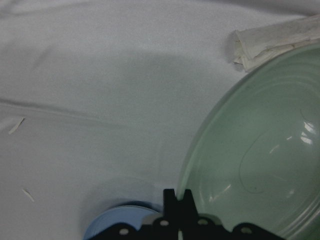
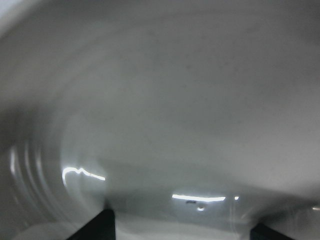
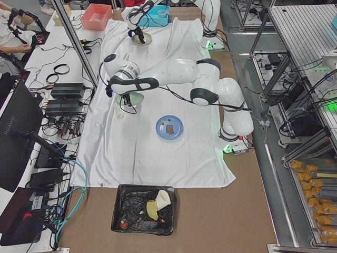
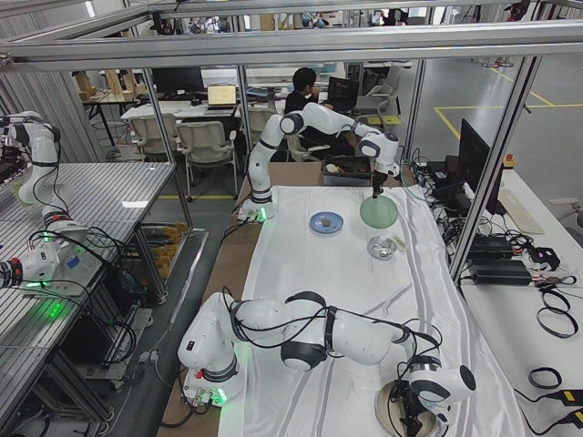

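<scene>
A green plate (image 4: 379,211) has my left gripper at its rim; in the left wrist view the fingers close on that rim, with a folded white cloth (image 1: 270,40) beside it. A blue plate (image 3: 169,127) bearing small scraps lies apart on the white tablecloth. My right gripper (image 4: 408,417) is down in a round beige bowl (image 4: 390,421); in the right wrist view its two blurred fingertips stand apart over a glossy grey surface. A shiny metal bowl (image 4: 382,247) shows in the camera right view.
A black lined tray (image 3: 142,211) with food items sits on the brown board beyond the cloth. Pink (image 3: 97,17) and blue bins are at the other end. Cables and electronics crowd the side tables. The middle of the cloth is mostly clear.
</scene>
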